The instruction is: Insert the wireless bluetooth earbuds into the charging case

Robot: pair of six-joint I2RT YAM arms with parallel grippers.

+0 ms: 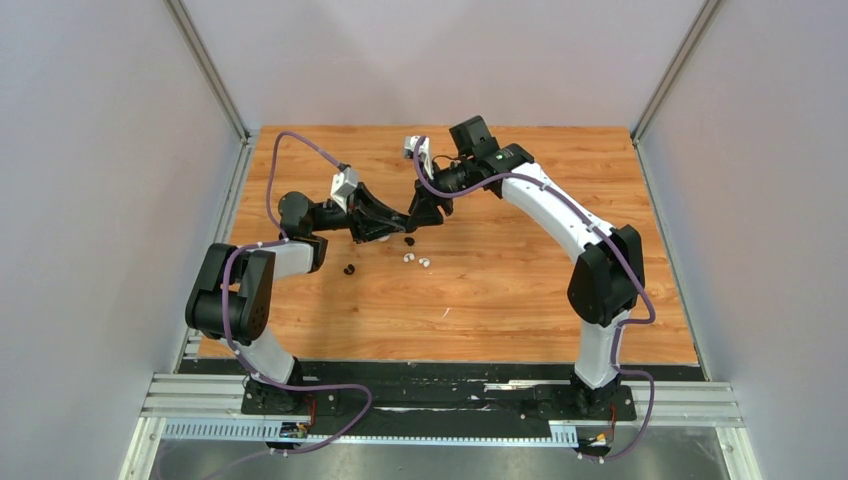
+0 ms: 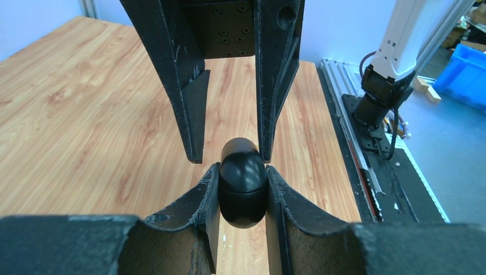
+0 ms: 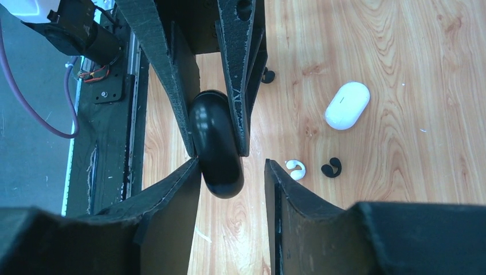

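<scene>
A glossy black charging case (image 2: pixel 242 189) is held upright between the fingertips of my left gripper (image 1: pixel 400 224), which is shut on it. My right gripper (image 1: pixel 420 218) is right against it from the other side, part open; in the right wrist view one finger lies beside the case (image 3: pixel 218 143) and a gap shows by the other. Loose black earbuds (image 3: pixel 331 168) and white earbuds (image 3: pixel 296 169) lie on the table below, along with a white case (image 3: pixel 347 105).
The wooden table (image 1: pixel 520 300) is mostly clear at the front and right. More small earbuds (image 1: pixel 349 269) lie left of centre. Walls bound both sides.
</scene>
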